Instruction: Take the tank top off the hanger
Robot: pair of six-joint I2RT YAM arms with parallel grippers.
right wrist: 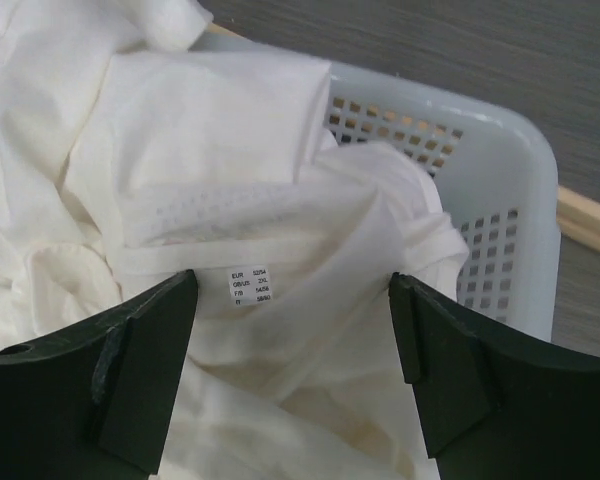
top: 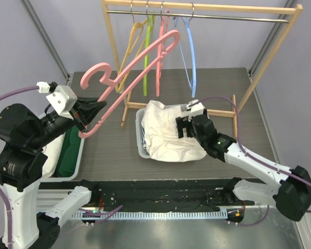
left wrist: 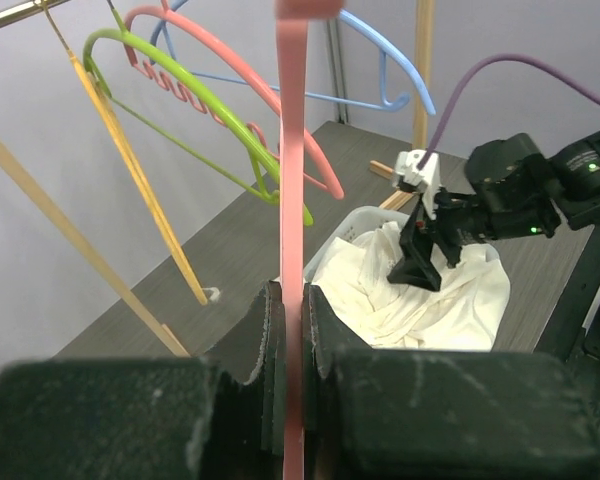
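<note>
A bare pink hanger (top: 128, 73) is raised at the left of the top view, my left gripper (top: 88, 111) shut on it. In the left wrist view the hanger (left wrist: 292, 180) rises straight up from between the fingers. The white cloth (top: 168, 135), likely the tank top, lies crumpled in a light grey basket (top: 139, 124). My right gripper (top: 181, 127) is over it, its fingers (right wrist: 145, 370) part open. Between and below them in the right wrist view is white cloth (right wrist: 250, 230) with a small printed tag; no grip on it shows.
On the wooden rack (top: 217, 8) hang yellow (top: 128, 52), green (top: 147, 57), pink (top: 159, 67) and blue (top: 192, 57) hangers. A second bin (top: 75, 174) with green and white cloth sits at the left, partly behind the left arm.
</note>
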